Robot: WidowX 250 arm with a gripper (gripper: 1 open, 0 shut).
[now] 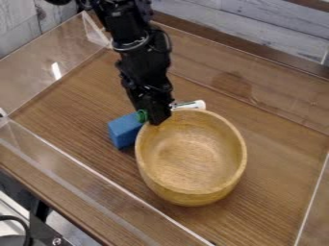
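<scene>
The black gripper (pixel 150 114) reaches down from the top of the view to the upper left rim of a wooden bowl (pixel 193 163). A blue block (pixel 125 130) lies just left of the bowl, with something small and green beside the fingertips. A white cylindrical item (pixel 189 105) lies behind the bowl's rim. Whether the fingers are open or shut on something is hard to tell.
The wooden tray floor (pixel 257 86) is clear to the right and behind. Clear side walls edge the left, and a black cable (pixel 15 219) lies outside at the lower left.
</scene>
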